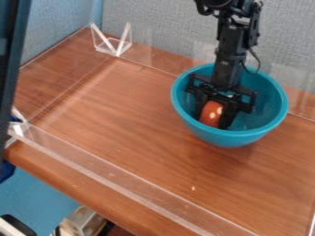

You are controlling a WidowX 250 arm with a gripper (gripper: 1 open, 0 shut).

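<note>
A teal bowl [259,124] sits on the wooden table at the right. My black gripper [219,105] reaches down inside it, shut on a red-orange round object [211,113] low in the bowl, near its front-left side. The fingertips are partly hidden by the object and the bowl.
The wooden table [123,138] is clear to the left and front of the bowl. A clear acrylic bracket [110,44] stands at the back left. Clear low panels edge the table, and a grey padded wall rises behind it.
</note>
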